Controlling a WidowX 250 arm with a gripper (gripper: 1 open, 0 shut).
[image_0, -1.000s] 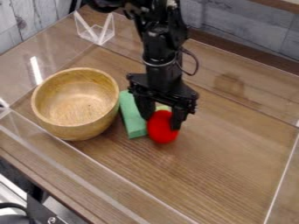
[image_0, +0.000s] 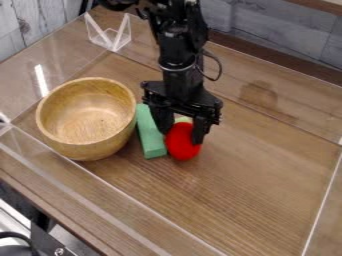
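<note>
The black arm (image_0: 178, 62) reaches down from the top centre to the black gripper (image_0: 181, 118), which is low over a red round object (image_0: 183, 142) on the wooden table. A green block (image_0: 150, 134) lies just left of the red object, partly under the gripper, and a small pale yellow-green piece shows behind the red object. The fingertips overlap these things, so whether they grip anything is hidden.
A tan wooden bowl (image_0: 56, 114) sits to the left, close to the green block. The table (image_0: 261, 180) is clear to the right and front. A white wall edge is at the top left.
The gripper has shifted only slightly over the red object and green block; the objects lie in nearly the same places.
</note>
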